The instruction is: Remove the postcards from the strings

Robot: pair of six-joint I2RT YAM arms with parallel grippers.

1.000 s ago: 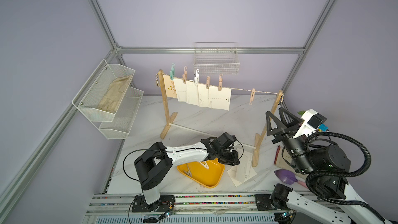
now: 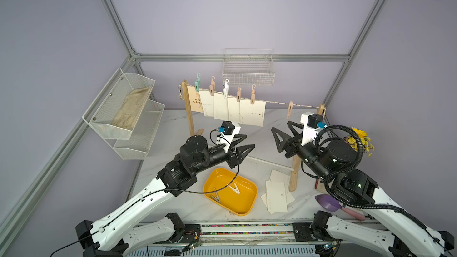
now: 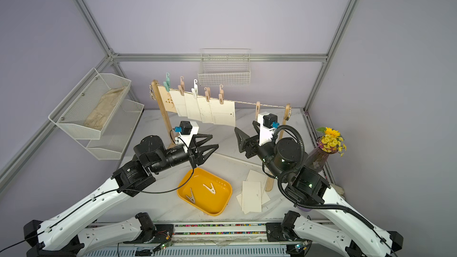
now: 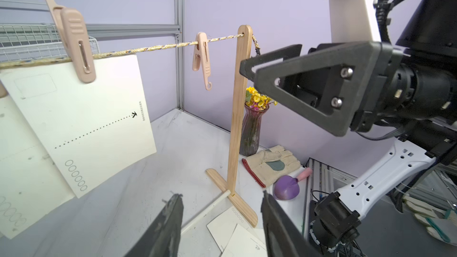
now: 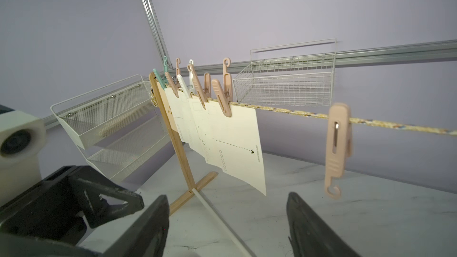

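Observation:
Several cream postcards (image 2: 251, 114) hang in an overlapping row on the left part of the string (image 5: 304, 112), held by green, white and pinkish clothespins (image 5: 221, 98). One more pinkish clothespin (image 5: 337, 145) hangs on the string's right part with no card. My left gripper (image 2: 247, 143), in front of the row and below it, is open with nothing between its fingers. To its right my right gripper (image 2: 281, 133) is open too, empty, near the lone clothespin. A small pile of postcards (image 2: 276, 196) lies on the table.
A yellow tray (image 2: 250, 204) with two clothespins stands at the front. Wooden posts (image 4: 239, 109) carry the string. A flower vase (image 4: 251, 130), gloves (image 4: 272, 163) and a purple tool (image 4: 286, 188) are at the right. The table under the string is mostly clear.
My left arm has risen and drawn back left from the pile, where a postcard now lies flat on top. The right gripper has moved left, toward the lone clothespin.

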